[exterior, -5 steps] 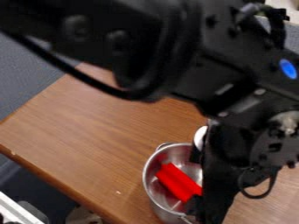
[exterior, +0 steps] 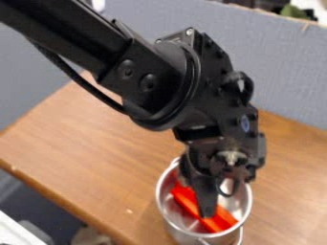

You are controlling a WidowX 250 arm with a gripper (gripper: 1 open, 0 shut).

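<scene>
A steel pot [exterior: 170, 217] stands on the wooden table near the bottom centre, with a red elongated object [exterior: 216, 218] inside it. My black gripper [exterior: 208, 196] hangs down over the pot's upper part, its fingertips low at or inside the rim, partly covering the red object. It looks shut; I cannot make out anything held between its fingers.
The wooden table [exterior: 83, 153] is clear to the left of the pot. A grey padded partition [exterior: 274, 77] runs along the back. A white object [exterior: 15, 233] is at the lower left, beyond the table's edge.
The arm has moved back from the camera and to the left, so the gripper looks smaller and now sits over the pot's middle rather than its right side.
</scene>
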